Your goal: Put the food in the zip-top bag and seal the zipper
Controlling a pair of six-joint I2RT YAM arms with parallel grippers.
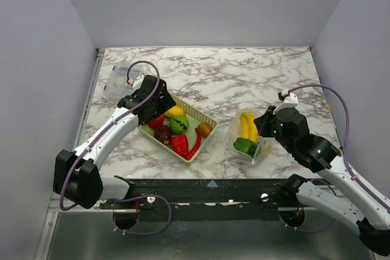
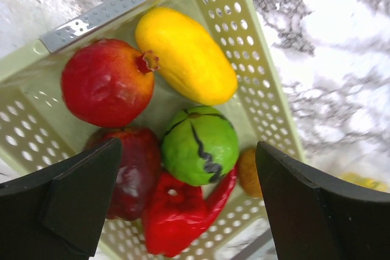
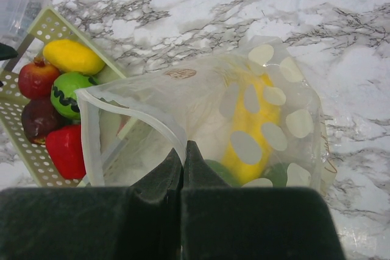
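Observation:
The clear zip top bag lies with its mouth toward the basket, a yellow food and a green one inside. My right gripper is shut on the bag's rim. A pale green basket holds a yellow mango, a pomegranate, a dark red fruit, a green striped fruit, a red pepper, a red chili and an orange-brown fruit. Above the basket my left gripper stands open, nothing gripped.
A clear plastic container lies at the back left of the marble table. The table's back middle is bare. Between the basket and the bag there is only a narrow strip of free table.

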